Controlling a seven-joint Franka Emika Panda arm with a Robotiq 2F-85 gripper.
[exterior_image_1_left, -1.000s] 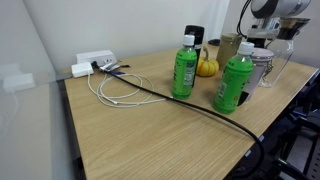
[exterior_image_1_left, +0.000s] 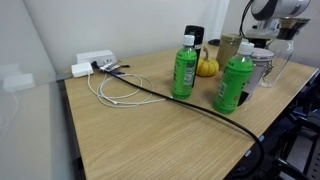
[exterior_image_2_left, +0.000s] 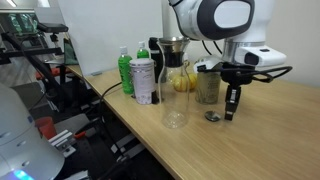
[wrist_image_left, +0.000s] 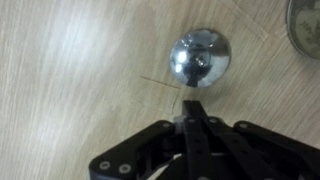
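Note:
A small round shiny metal piece (wrist_image_left: 200, 58), resembling a lid with a knob, lies on the wooden table (wrist_image_left: 80, 90). In the wrist view my gripper is just below it, fingers together and nothing visible between them. From the second exterior view, the gripper (exterior_image_2_left: 229, 113) points down close to the tabletop, beside the metal piece (exterior_image_2_left: 212, 116). A small gap seems to separate them. In the first exterior view the fingertips are hard to make out at the far right.
A tall clear glass jar (exterior_image_2_left: 175, 98) stands near the arm, with a tan canister (exterior_image_2_left: 208, 88) behind it. Green bottles (exterior_image_1_left: 185, 68), a small pumpkin (exterior_image_1_left: 207, 66) and a whitish can (exterior_image_2_left: 144, 80) stand farther off. The table's front right (exterior_image_2_left: 255, 150) is clear.
The arm at the far right has shifted slightly. The bottles, pumpkin and cables stay where they were.

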